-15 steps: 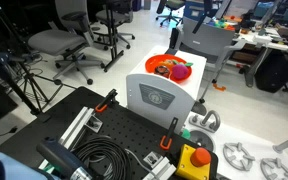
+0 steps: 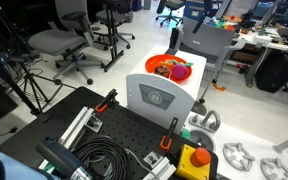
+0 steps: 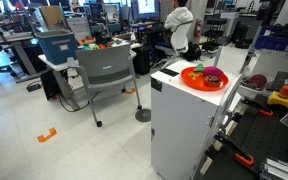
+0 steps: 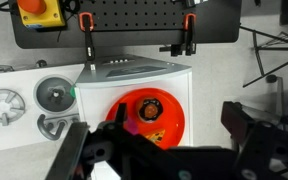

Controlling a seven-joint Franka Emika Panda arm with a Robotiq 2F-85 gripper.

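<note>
A round red-orange plate (image 4: 174, 120) sits on top of a white box-like stand (image 2: 156, 95). On it are a round brown piece (image 4: 151, 108), an orange wedge-like piece (image 4: 156, 137) and a magenta item (image 2: 180, 72), which the wrist view shows only in part beside a finger. My gripper is open above the plate, its dark fingers spread to either side, with nothing held between them. In exterior view 1 dark parts of the gripper show at the top, higher than the plate.
A toy sink (image 4: 54, 95) and stove burners (image 4: 4, 104) lie to one side of the stand. The black perforated base (image 4: 134, 14) carries orange-and-black clamps and a yellow box with a red button (image 2: 195, 161). A grey chair (image 3: 106, 70) stands on open floor.
</note>
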